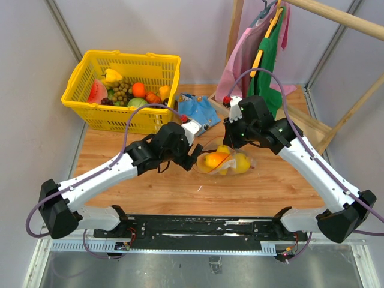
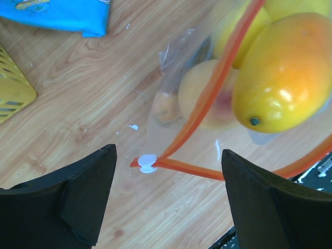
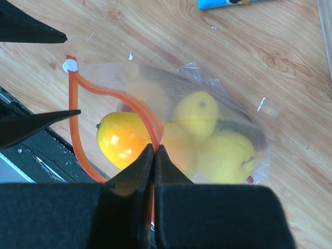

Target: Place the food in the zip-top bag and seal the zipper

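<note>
A clear zip bag [image 3: 233,129] with an orange zip edge lies on the table, its mouth gaping. Inside are a yellow-orange mango [image 2: 285,72] near the mouth and several yellow and pinkish fruits behind it. A white slider [image 2: 147,163] sits at one corner of the zip. My left gripper is open, its fingers either side of that corner with the slider between them, not touched. The right gripper is shut at the zip edge, the orange strip passing at its fingertips; how much of it is pinched is hard to see.
A yellow basket [image 1: 120,60] full of fruit and vegetables stands at the back left. Beside it lies a blue packet [image 1: 199,111]. A wooden rack [image 1: 345,114] with hung clothes fills the back right. The front of the table is clear.
</note>
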